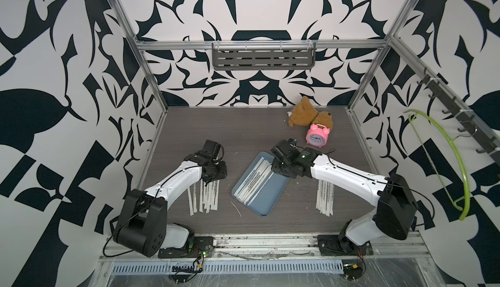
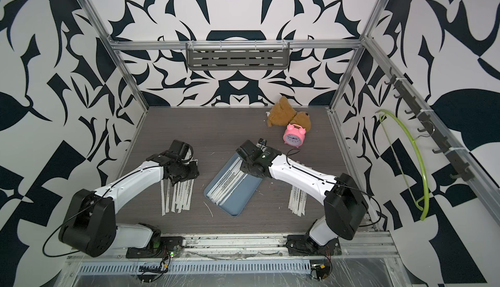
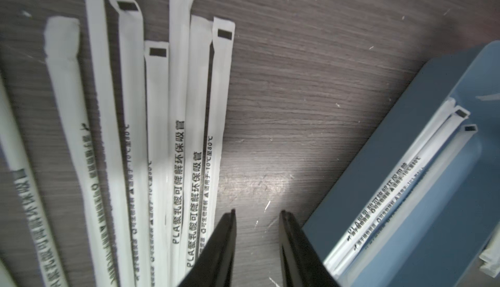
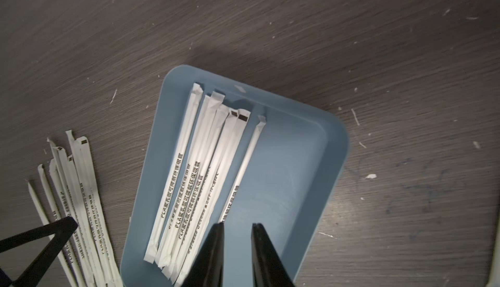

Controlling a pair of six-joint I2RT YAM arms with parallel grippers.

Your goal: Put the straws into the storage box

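Several paper-wrapped straws lie in the blue storage box (image 4: pixel 312 182), mostly along its left side. A group of loose straws (image 3: pixel 177 78) lies left of the box. My left gripper hangs over the table between that group and the box, fingers apart, nothing between them. My right gripper is above the box, fingers apart and empty. A second group of straws (image 1: pixel 324 203) lies right of the box, partly hidden by the right arm.
A brown plush toy (image 1: pixel 302 112) and a pink alarm clock (image 1: pixel 316 135) sit at the back right. The back left and middle of the table are clear. Frame rails and walls bound the workspace.
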